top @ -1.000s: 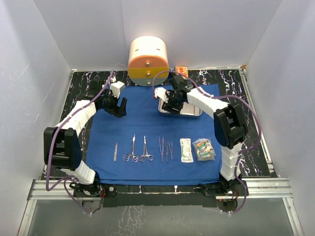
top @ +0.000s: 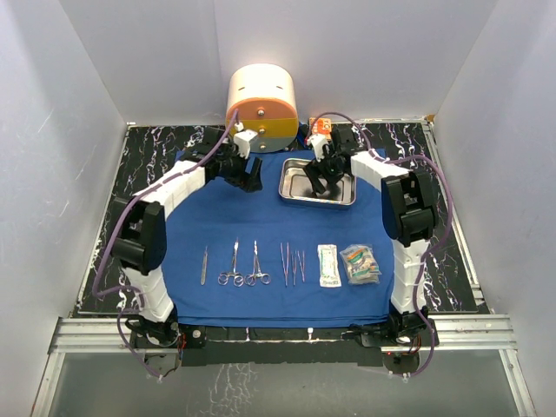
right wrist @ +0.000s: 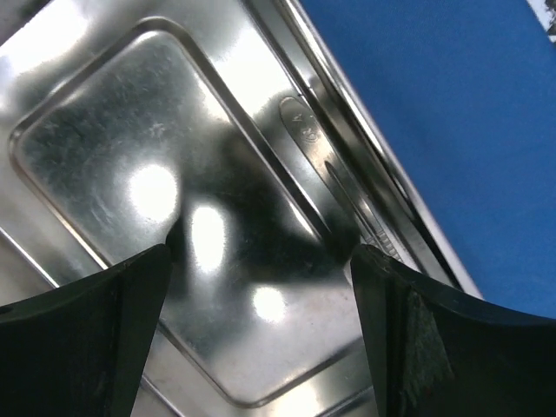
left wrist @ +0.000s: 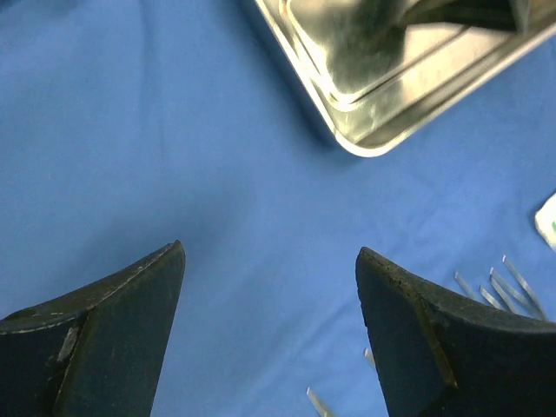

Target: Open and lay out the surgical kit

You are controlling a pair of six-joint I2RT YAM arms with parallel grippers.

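The metal tray (top: 293,197) lies at the back right of the blue cloth. My right gripper (top: 321,185) is low over it, its fingers (right wrist: 408,326) parted with nothing seen between them. A flat metal handle marked 4 (right wrist: 304,130) lies along the tray's wall, partly hidden by one finger. Left of the tray, my left gripper (top: 249,176) stands open above bare cloth. Laid in a row nearer the front are a scalpel-like tool (top: 204,268), two ring-handled instruments (top: 234,265), several tweezers (top: 285,263), a white packet (top: 328,266) and a clear bag (top: 360,264).
A rounded case with orange and yellow drawers (top: 261,109) stands behind the cloth, beside an orange box (top: 320,126). Between the tray and the row, the blue cloth (top: 261,219) is clear. Black marbled table (top: 443,252) borders the cloth.
The left gripper has moved right, towards the tray. My right gripper has shifted right from the tray's left end to over its middle. The row of tools looks the same.
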